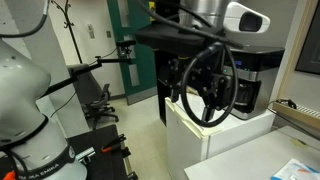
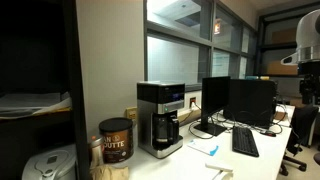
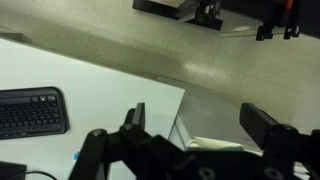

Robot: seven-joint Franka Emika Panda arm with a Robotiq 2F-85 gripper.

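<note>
In the wrist view my gripper stands open, with nothing between its widely parted dark fingers. Below it lie the corner of a white desk (image 3: 110, 100) and the floor (image 3: 205, 90). A black keyboard (image 3: 30, 112) rests on the desk at the left. The white and black arm (image 1: 215, 40) fills much of exterior view 1, where its fingertips are hard to make out. Exterior view 2 shows only part of the arm (image 2: 306, 35) at the right edge, well away from the coffee maker (image 2: 162, 120).
A brown canister (image 2: 117, 140) stands left of the coffee maker, and a white appliance (image 2: 52, 163) farther left. Monitors (image 2: 250, 100) stand behind the keyboard. A dark office chair (image 1: 97, 108) is on the floor. Much of the desktop is clear.
</note>
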